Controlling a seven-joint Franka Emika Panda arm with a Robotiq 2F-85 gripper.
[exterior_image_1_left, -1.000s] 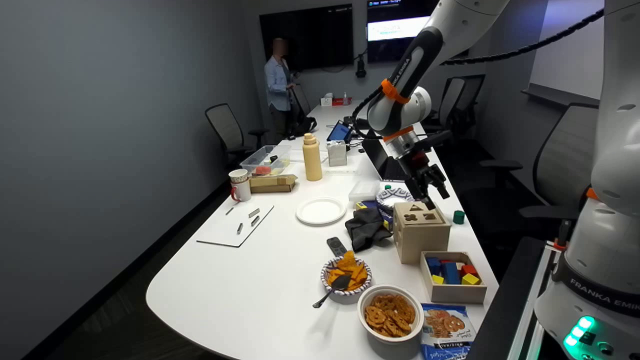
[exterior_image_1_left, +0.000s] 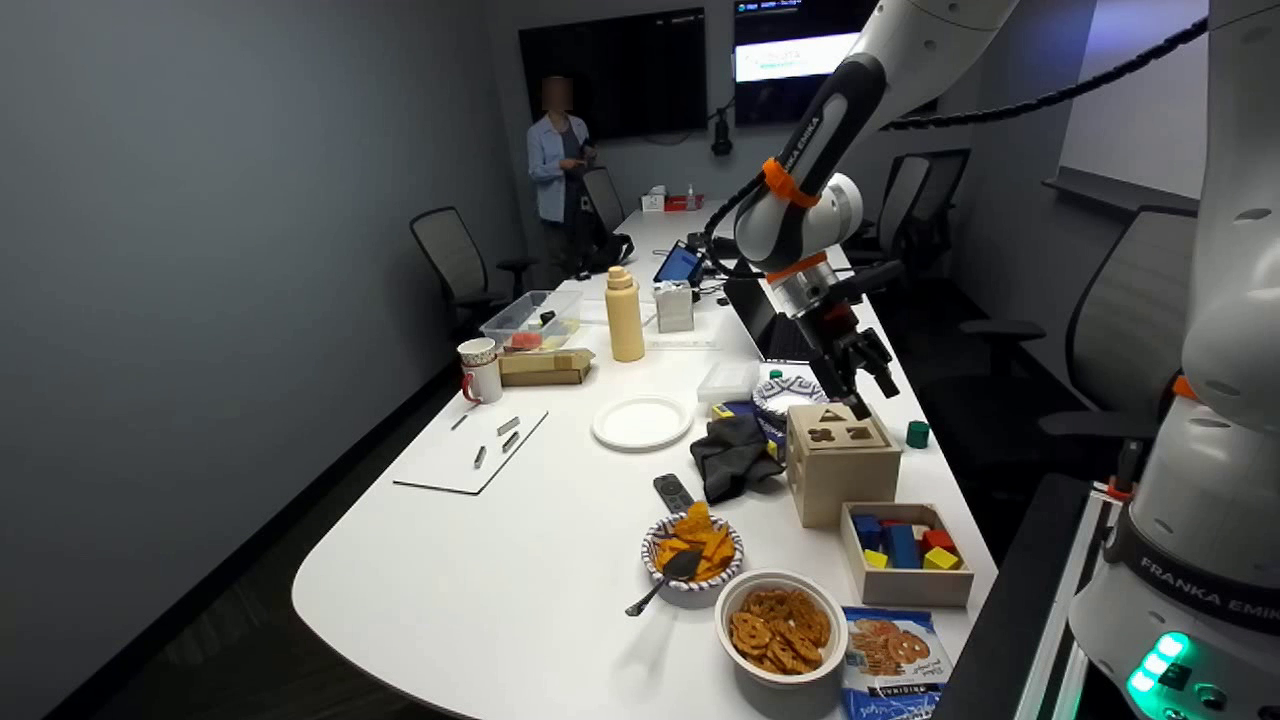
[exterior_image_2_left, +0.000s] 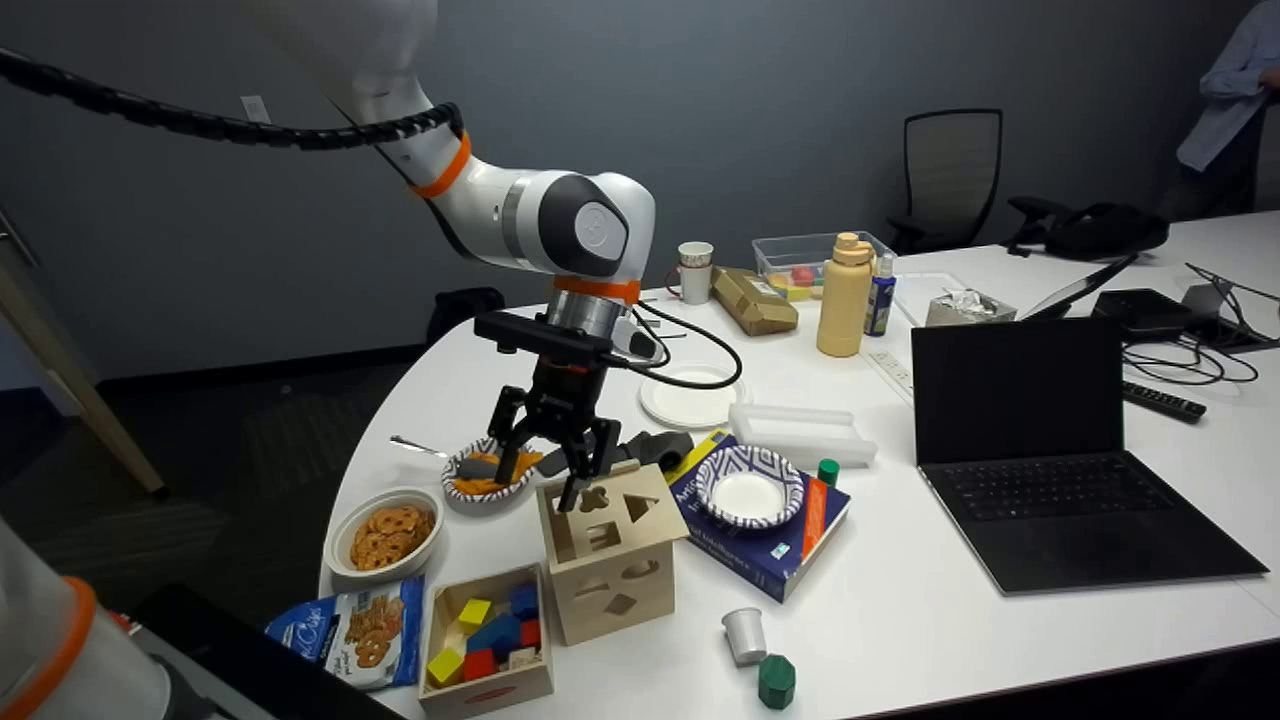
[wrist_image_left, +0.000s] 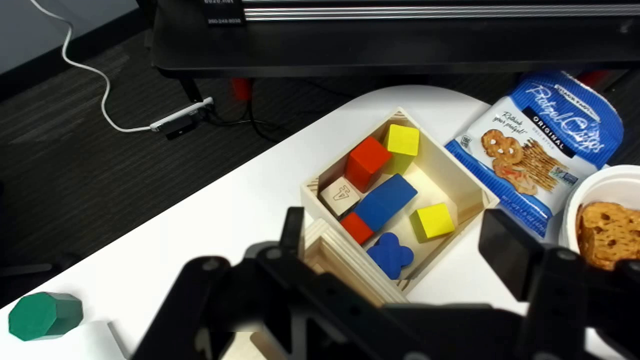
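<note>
Above the wooden shape-sorter box (exterior_image_2_left: 613, 576) hangs my gripper (exterior_image_2_left: 547, 482), its fingers wide apart and empty. In the wrist view the black fingers (wrist_image_left: 292, 231) frame the open block tray (wrist_image_left: 454, 163), which lies farther off, beyond the sorter's edge. Inside that tray are a red block (wrist_image_left: 367, 162), two yellow ones, a blue bar (wrist_image_left: 385, 201), a blue clover-shaped block (wrist_image_left: 390, 254), a small red block and a pale numbered block (wrist_image_left: 340, 197). A green prism (exterior_image_2_left: 776, 680) lies apart on the table, beside a small grey cup (exterior_image_2_left: 745, 634).
Close to the tray are a pretzel bag (exterior_image_1_left: 895, 664), a pretzel bowl (exterior_image_1_left: 781, 630) and a chip bowl (exterior_image_1_left: 692, 548) with a spoon. A book (exterior_image_2_left: 768, 534) bearing a patterned bowl adjoins the sorter. The table's left front (exterior_image_1_left: 480, 588) is clear.
The arm and gripper hold the same pose, and the table objects have not moved. Only the person at the back has shifted slightly.
</note>
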